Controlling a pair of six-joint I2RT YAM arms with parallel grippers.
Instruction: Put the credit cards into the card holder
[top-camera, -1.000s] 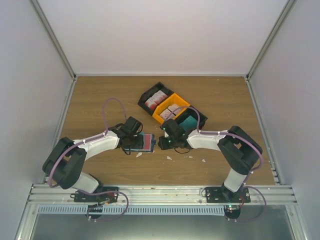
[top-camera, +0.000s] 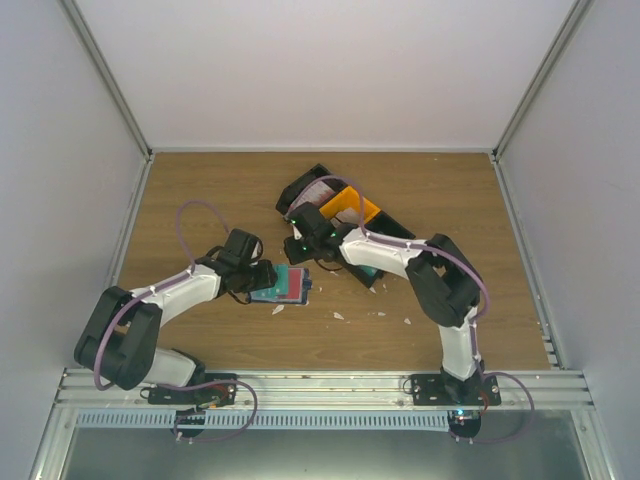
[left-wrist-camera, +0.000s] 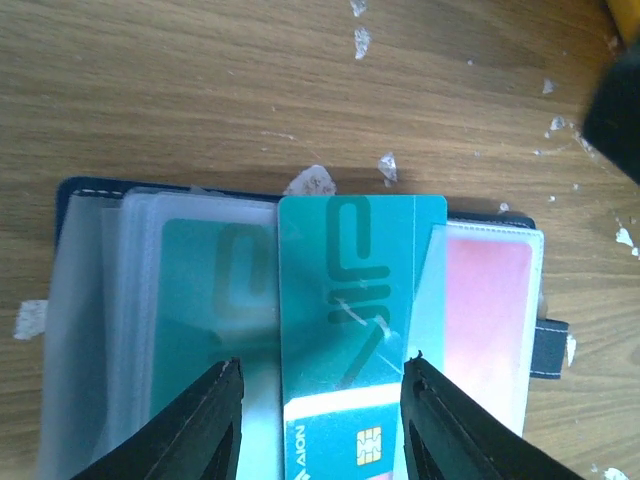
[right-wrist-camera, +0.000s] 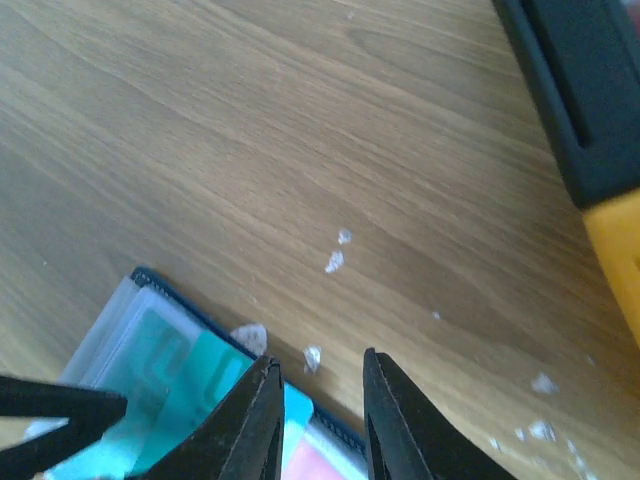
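Observation:
The card holder (left-wrist-camera: 552, 350) lies opened flat on the table, with clear sleeves and a dark edge. In the left wrist view a teal card (left-wrist-camera: 345, 260) lies lengthwise over its middle, its far end at the holder's far edge. Another teal card (left-wrist-camera: 205, 300) shows through the sleeve to its left, and a red card (left-wrist-camera: 485, 285) sits in the right sleeve. My left gripper is part open above the middle card, fingertips on either side of it in view; contact cannot be judged. My right gripper is part open and empty, beyond the holder's far edge.
A black box (top-camera: 293, 190), an orange box (top-camera: 372, 208) and another black box (top-camera: 398, 227) stand in a slanted row behind the right arm, holding cards. White flecks (top-camera: 338, 316) are scattered on the table. The far left table is free.
My right gripper has swung left and away from the front, past the holder's far right corner. The left gripper has shifted a little left, uncovering more of the teal card.

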